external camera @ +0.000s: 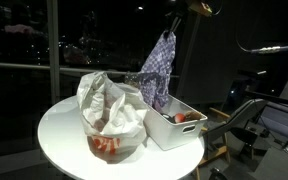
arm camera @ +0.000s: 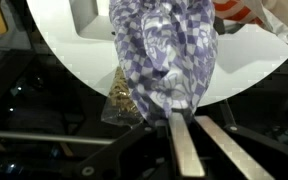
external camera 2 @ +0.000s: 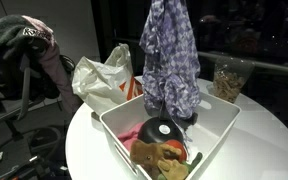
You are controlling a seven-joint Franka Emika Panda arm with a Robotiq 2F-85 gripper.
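A purple-and-white checkered cloth (external camera: 159,70) hangs from my gripper (external camera: 174,22) near the top of exterior view 1. In the wrist view the gripper is shut on the gathered top of the cloth (arm camera: 166,50), and the rest spreads away below it. The white bin (external camera 2: 216,127) stands on the table under the cloth. In exterior view 2 the long cloth (external camera 2: 171,60) drops in folds, its lower end at the bin's back part. The gripper is out of sight in that view.
Inside the bin lie a black round item (external camera 2: 161,132), a brown plush toy (external camera 2: 156,155) and something pink. A white plastic bag (external camera: 111,115) stands beside the bin. Behind it is a clear container (external camera 2: 230,78) of brown bits. The round white table (external camera: 61,130) has bare room at the left.
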